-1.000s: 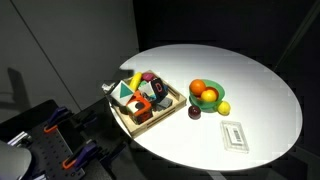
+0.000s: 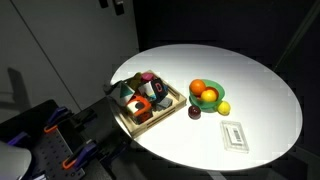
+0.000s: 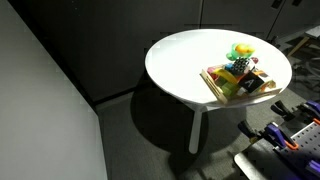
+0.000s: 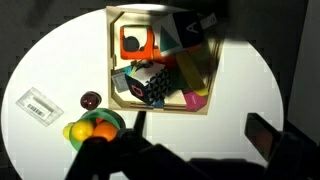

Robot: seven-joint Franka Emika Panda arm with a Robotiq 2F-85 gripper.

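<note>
A shallow wooden box (image 2: 150, 124) stands on the white table, filled with toys and blocks. Among them are an orange-red piece with a dark opening (image 4: 136, 43), a black-and-white patterned block (image 4: 148, 82), a large block with a dark triangle (image 4: 184, 30), a yellow piece (image 4: 189, 72) and a pink piece (image 4: 195, 101). High above the table, my gripper is open, its fingers spread wide with nothing between them. In exterior view 1 only the gripper's tips (image 2: 111, 7) show, at the top edge.
Beside the box sits a green bowl (image 4: 76, 142) of orange and yellow fruit. A dark red round item (image 2: 194, 112), a yellow fruit (image 2: 223, 108) and a flat white rectangle (image 2: 233, 137) lie near it. The table's far side is bare.
My gripper has come into the top of exterior view 1, moving down from above. Shadow now falls over the left part of the box. The toys and fruit have not moved.
</note>
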